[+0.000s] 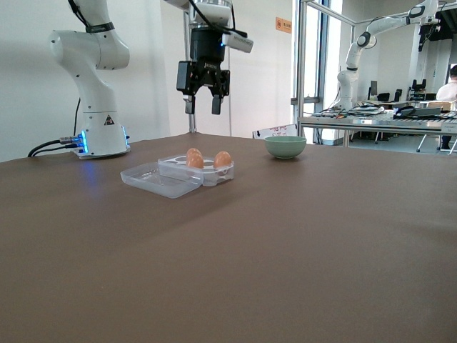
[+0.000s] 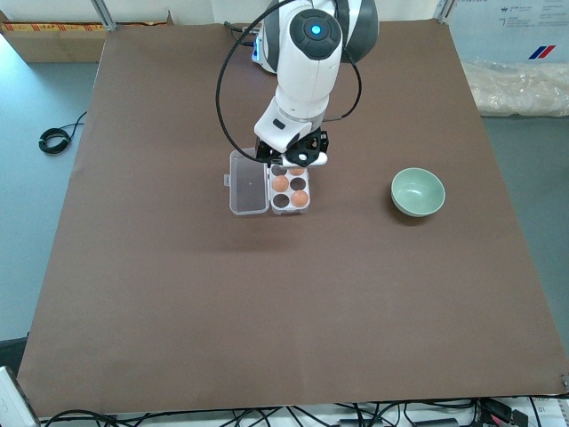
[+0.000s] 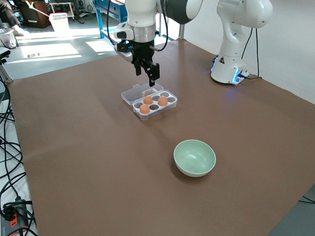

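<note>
A clear plastic egg box [image 2: 249, 182] lies open mid-table, its lid flat to the left in the left view; several brown eggs [image 3: 162, 101] sit in its cups, others empty. My black gripper [image 1: 203, 102] hangs above the box, fingers downward and apart in the top view, with nothing visible between them. In the left view the wrist hides part of the box's far end. A green bowl [image 2: 418, 191] stands to the box's right in that view, apart from it.
The brown tabletop [image 2: 267, 311] is otherwise clear. My own white arm [image 3: 229, 49] stands at the table's edge. Cables lie along the table's outer edge.
</note>
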